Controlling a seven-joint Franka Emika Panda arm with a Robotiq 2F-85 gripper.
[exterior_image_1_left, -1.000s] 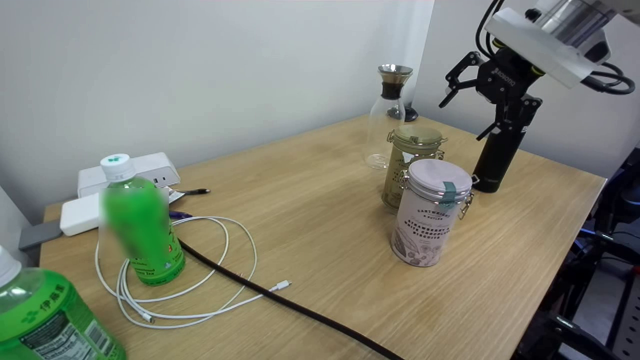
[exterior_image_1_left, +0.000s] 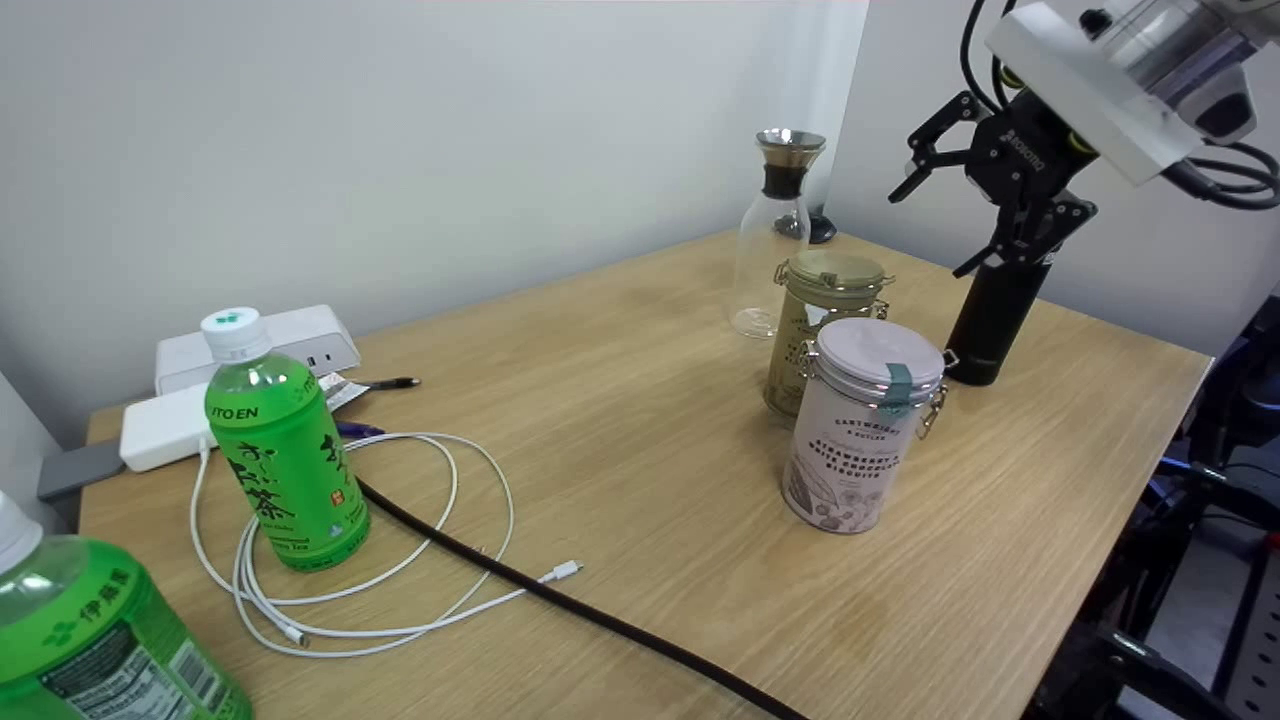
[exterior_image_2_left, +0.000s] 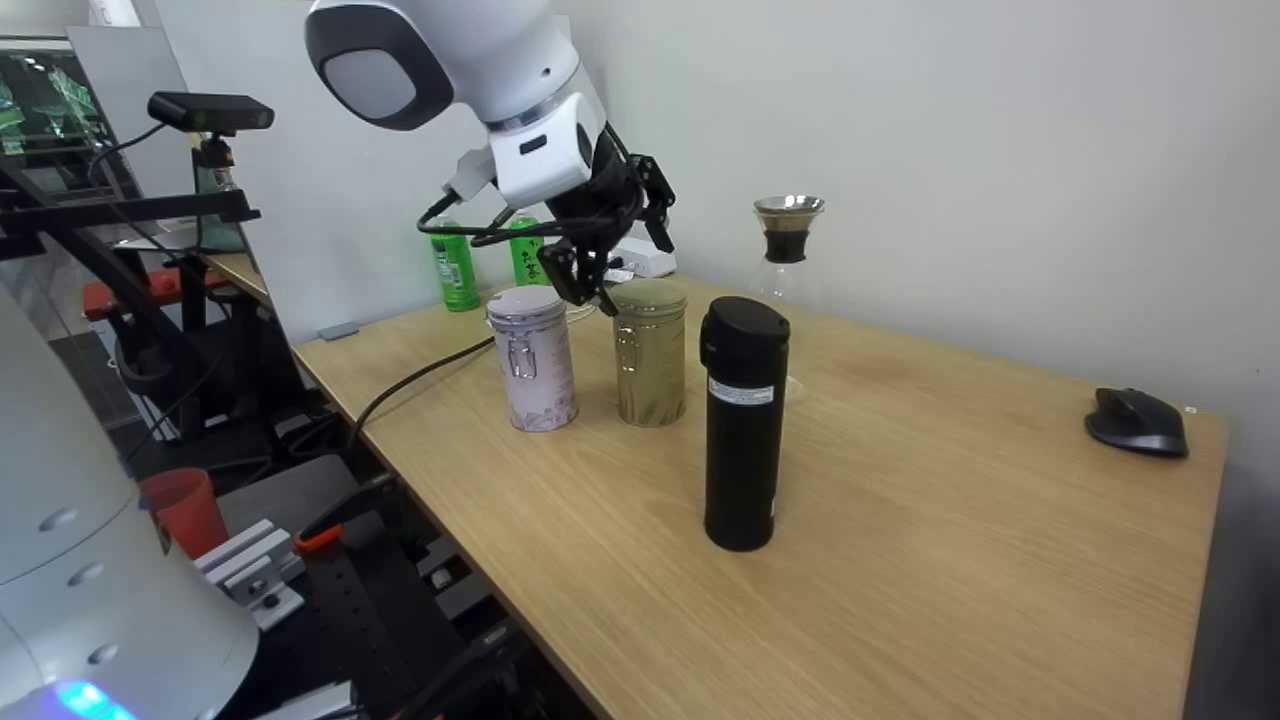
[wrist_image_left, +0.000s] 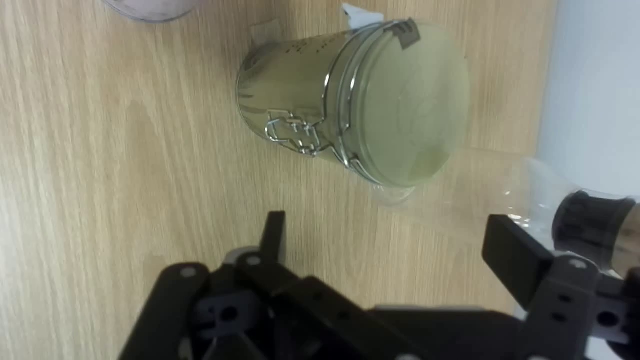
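My gripper (exterior_image_1_left: 926, 236) is open and empty, held in the air above the far right part of the table. In the wrist view a gold-green clip-lid canister (wrist_image_left: 414, 108) lies ahead of the spread fingers (wrist_image_left: 274, 234), not between them. A pale pink canister (exterior_image_1_left: 860, 438) stands upright beside it, and only its base edge shows at the wrist view's top. Behind the canisters stands a glass carafe (exterior_image_1_left: 762, 258) with a metal cone on top. The tall black bottle (exterior_image_2_left: 744, 438) is upright, apart from both canisters.
Two green tea bottles (exterior_image_1_left: 288, 462), a white looped cable (exterior_image_1_left: 510, 504) and a black cord (exterior_image_1_left: 636, 626) occupy the table's other end. A black mouse (exterior_image_2_left: 1136, 421) sits near the wall. Bare wood (exterior_image_2_left: 960, 528) lies open around the black bottle.
In exterior view 1 my gripper has shifted slightly to the right and up, with its fingers still open. The canisters, carafe and bottles stand where they were.
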